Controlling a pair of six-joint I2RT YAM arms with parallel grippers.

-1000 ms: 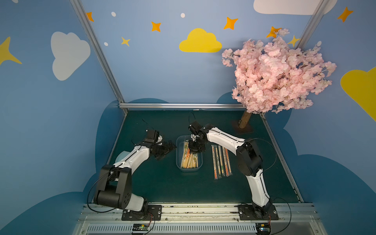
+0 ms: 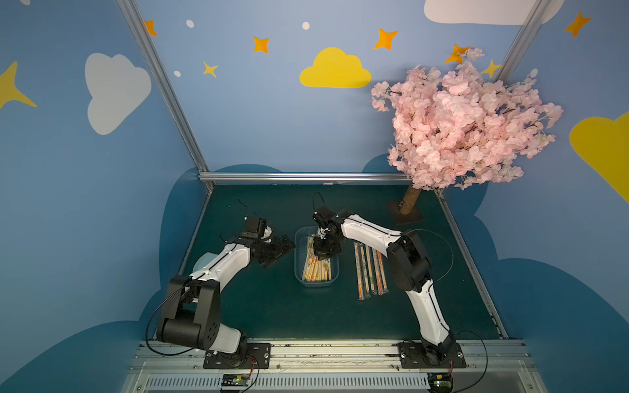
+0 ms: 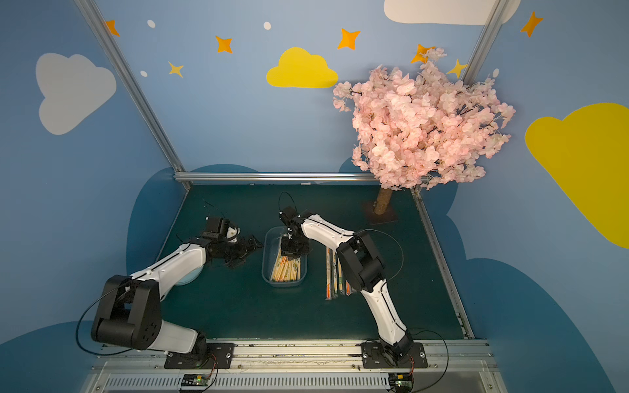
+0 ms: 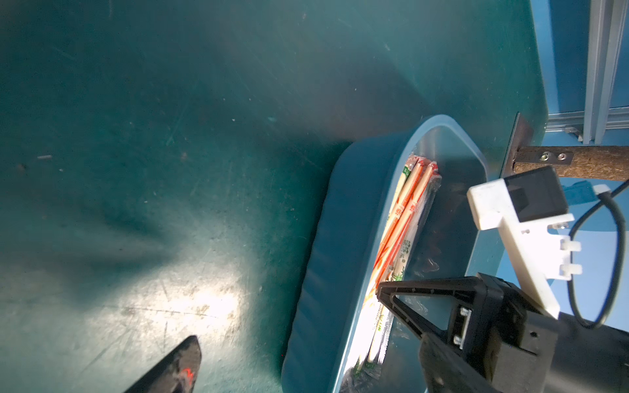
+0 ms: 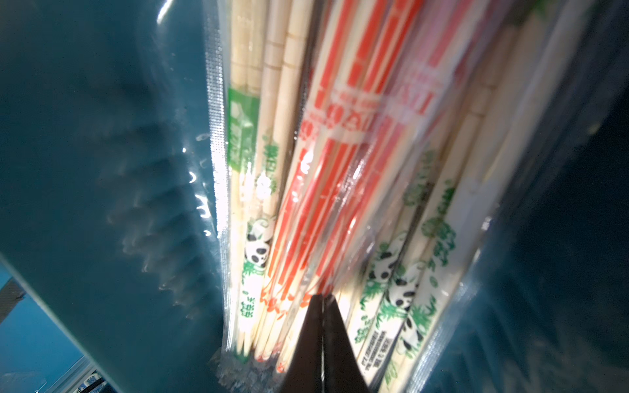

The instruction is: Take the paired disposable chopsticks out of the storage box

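Note:
A translucent blue storage box (image 2: pixel 300 275) in mid-table holds wrapped chopstick pairs (image 5: pixel 340 150), some red-striped, others printed with pandas. My right gripper is down inside the box over the chopsticks, its fingers closed together with nothing visible between them. Whether the tips touch the wrappers is hard to tell. My left gripper hangs open just left of the box, over the table, nothing between its fingers.
Several wrapped chopstick pairs (image 2: pixel 365 275) lie in a row right of the box. A blossom tree (image 2: pixel 409 199) stands at the back right. A pale blue round object (image 3: pixel 188 278) is partly hidden behind the left arm. The front of the table is clear.
My right arm has moved slightly left and lower into the box over the last second. The left arm is still.

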